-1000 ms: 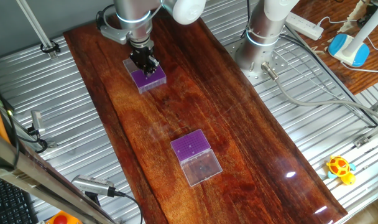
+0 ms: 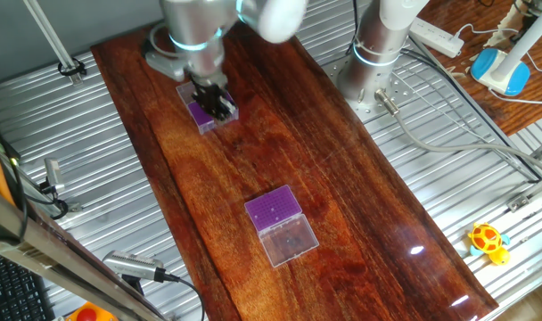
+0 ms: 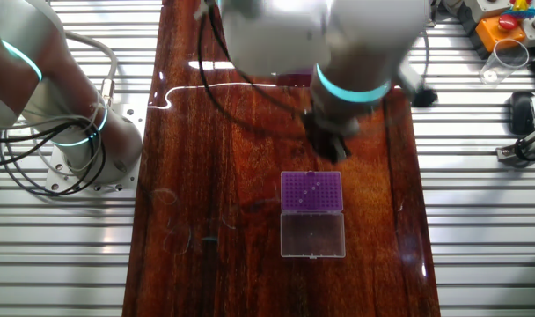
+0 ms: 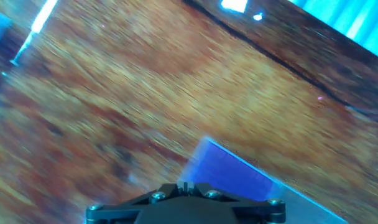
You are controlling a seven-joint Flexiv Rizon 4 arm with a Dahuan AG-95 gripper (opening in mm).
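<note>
Two open boxes with purple perforated racks lie on the brown wooden table. The near one (image 2: 273,207) has its clear lid (image 2: 289,240) folded flat beside it; in exterior view 2 this rack (image 3: 311,191) carries a few small pale dots. At the far end sits the other purple box (image 2: 219,121), partly hidden by my gripper (image 2: 214,102), which is blurred just over it. In the wrist view my gripper has its black fingertips close together, with nothing clear between them. A blurred purple rack (image 4: 229,171) shows behind them.
The robot base (image 2: 369,76) stands by the table's right edge. Bare table (image 2: 351,205) lies between and around the boxes. Beyond the left edge is a silver camera (image 2: 133,266); a toy turtle (image 2: 487,239) lies far to the right.
Both boxes have stayed in place.
</note>
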